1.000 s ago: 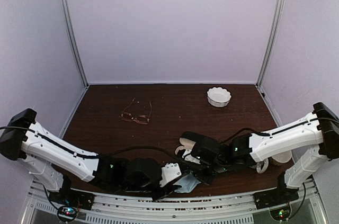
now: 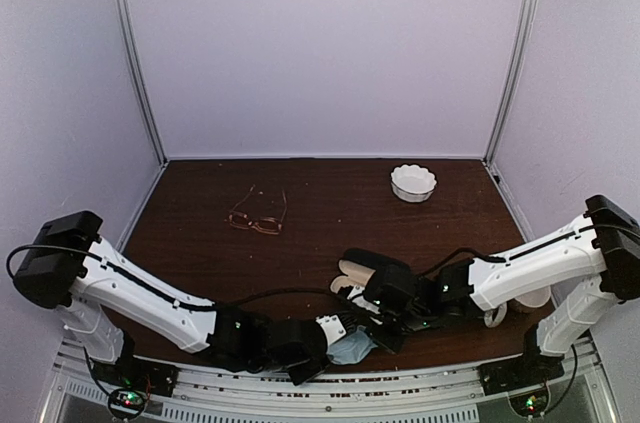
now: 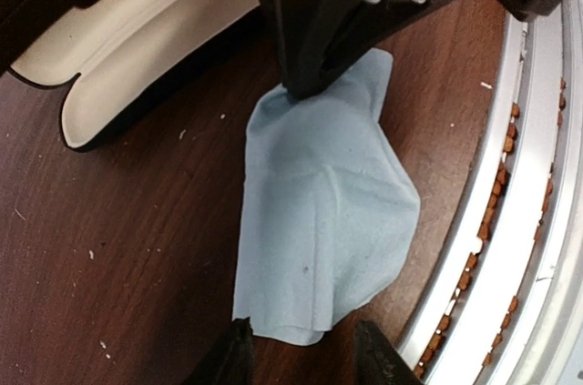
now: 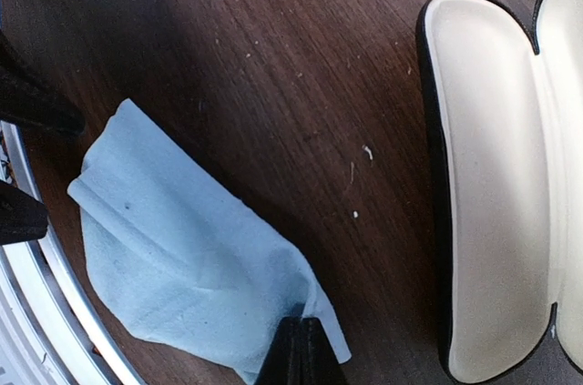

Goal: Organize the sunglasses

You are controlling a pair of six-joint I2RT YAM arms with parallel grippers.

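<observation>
A light blue cloth [image 3: 323,194] lies folded on the table near the front rail. My right gripper is shut on one end of it, and the fabric bunches at the fingertips. At the opposite end, my left gripper is open, with its fingers on either side of the cloth's edge. The sunglasses [image 2: 257,221] rest at the back left, brown-framed, their temples unfolded. An open glasses case [image 4: 496,185], black outside and cream inside, stands beside the cloth; the right arm partly covers it from above.
A white fluted bowl [image 2: 413,183] sits at the back right. Under the right arm a white cup [image 2: 530,300] is partly hidden. The metal rail [image 3: 510,194] runs close to the cloth. The table's middle is clear.
My left arm moved toward the right, its gripper now by the cloth's near end. The right arm, sunglasses and bowl hold their places.
</observation>
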